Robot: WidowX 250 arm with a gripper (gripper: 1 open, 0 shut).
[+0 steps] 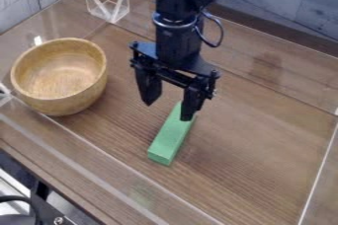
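My black gripper [173,101] is in the middle of the view, open, with its two fingers pointing down and spread either side of the upper end of a green block [171,138], above it. The block is long and flat and lies at a slant on the wooden table [258,150].
A wooden bowl [58,76] stands at the left. A clear plastic object [109,7] sits at the back left. Dark cables show at the lower left corner. The right side of the table is clear.
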